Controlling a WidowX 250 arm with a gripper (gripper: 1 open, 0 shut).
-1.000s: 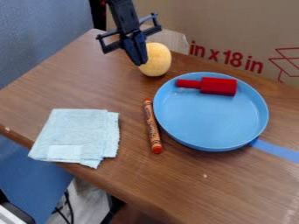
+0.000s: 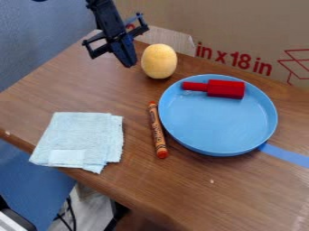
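The black gripper (image 2: 121, 52) hangs over the back of the wooden table, left of a pale yellow round object (image 2: 158, 60); whether its fingers are open or shut is unclear. A blue plate (image 2: 218, 126) on the right holds a red object (image 2: 225, 88) with a narrower end. An orange stick (image 2: 157, 131) lies just left of the plate, and a folded light-blue cloth (image 2: 76, 140) lies at the front left.
A cardboard box (image 2: 241, 32) stands along the back. The table's left edge drops off beside a blue surface. Blue tape (image 2: 285, 155) lies at the right. The table's left middle is clear.
The gripper has moved left, away from the yellow object, which now shows fully. The other objects have not visibly moved.
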